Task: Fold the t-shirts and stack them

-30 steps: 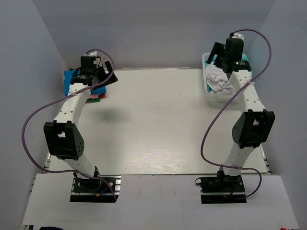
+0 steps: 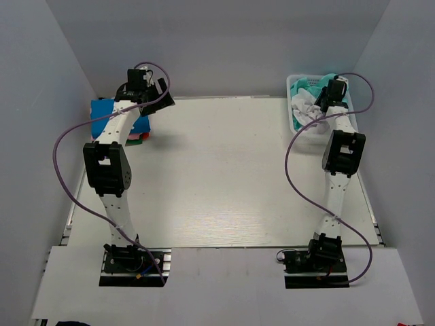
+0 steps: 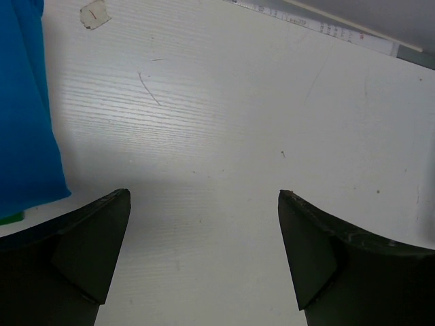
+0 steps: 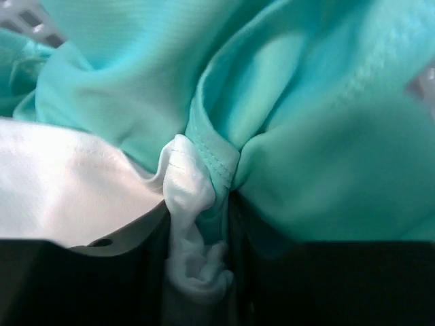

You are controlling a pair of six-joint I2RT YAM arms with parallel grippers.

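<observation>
In the white basket at the back right lie crumpled teal and white shirts. My right gripper reaches down into it. The right wrist view shows a bunched fold of white cloth and a teal hem squeezed between its fingers. At the back left, a folded blue shirt tops a stack with pink and green edges below. Beside that stack my left gripper hangs open over the table, nothing between its fingers.
The white table is bare through its middle and front. Grey walls close it in at the back and both sides. In the left wrist view, a small tape patch marks the tabletop.
My right gripper has come down into the basket and its fingers have closed in on cloth; more teal now shows around it. The left gripper has shifted slightly right.
</observation>
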